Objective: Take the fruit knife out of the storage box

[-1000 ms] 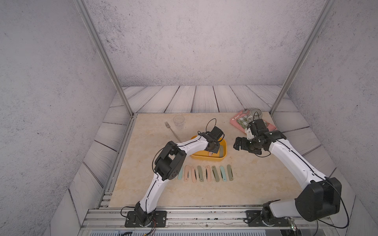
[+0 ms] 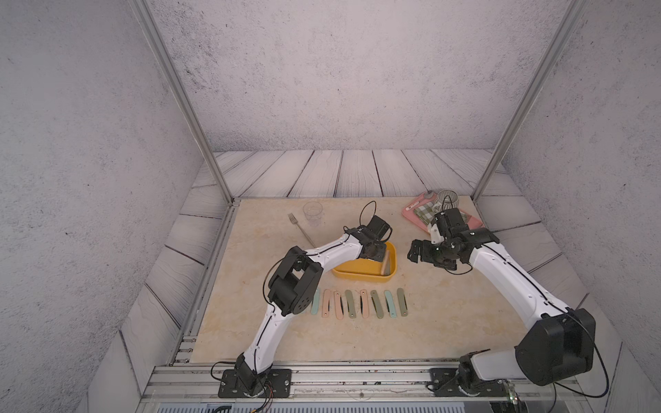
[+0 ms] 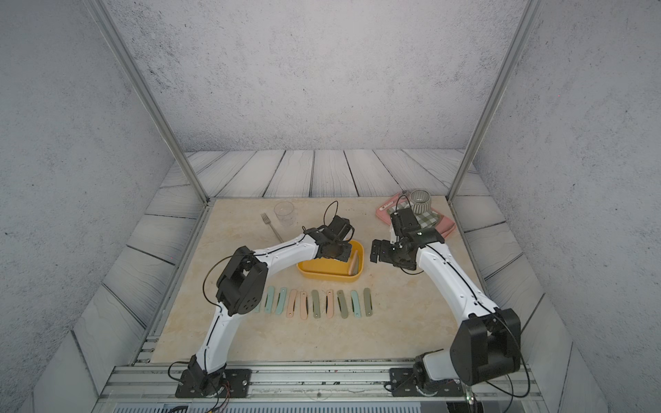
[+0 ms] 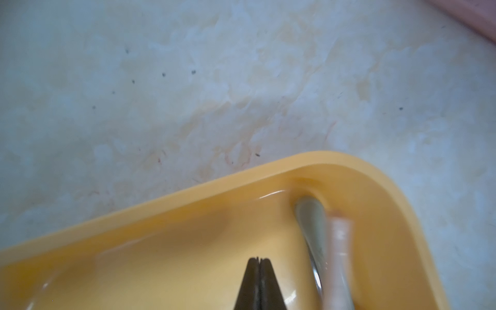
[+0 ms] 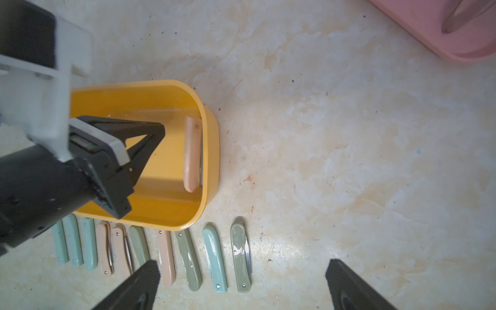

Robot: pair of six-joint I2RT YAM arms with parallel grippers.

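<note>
The yellow storage box [image 5: 210,155] stands mid-table. Inside, against its right end, a pink-handled fruit knife leans beside or partly over a green-handled knife [image 4: 310,219]; in the left wrist view the pink one is blurred. My left gripper is shut with nothing between its fingertips, over the box floor just left of the two knives. Its arm covers the box's left part in the top views. To the right of the box, my right gripper hangs open and empty above the table.
Several folded knives [image 2: 363,303] lie in a row in front of the box. A fork [image 2: 301,229] and a clear glass [image 2: 313,210] are behind-left. A pink tray [image 5: 457,44] sits at the back right. Table to the right is clear.
The pink knife has shifted from under my left gripper to the box's right end, by the green one. My left gripper has moved slightly back and right. The right arm is still.
</note>
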